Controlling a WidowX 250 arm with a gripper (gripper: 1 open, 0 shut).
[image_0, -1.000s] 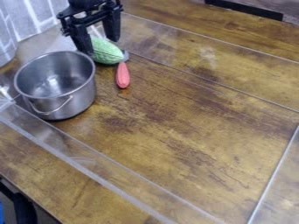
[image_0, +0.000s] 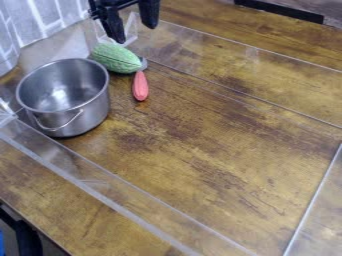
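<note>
A steel pot (image_0: 64, 100) stands at the left of the wooden table. Behind it and to its right lies a green oval object (image_0: 118, 58), and just in front of that a pink elongated object (image_0: 140, 86). My dark gripper (image_0: 126, 27) is at the top edge of the view, above and behind the green object, partly cut off by the frame. It is open, with nothing between its fingers.
The middle and right of the wooden table (image_0: 241, 130) are bare. Clear panels or strips run along the left, front and right. A crinkled pale surface fills the top left corner.
My gripper has risen toward the back, away from the green object, over the last second. The pot and the pink object have not moved.
</note>
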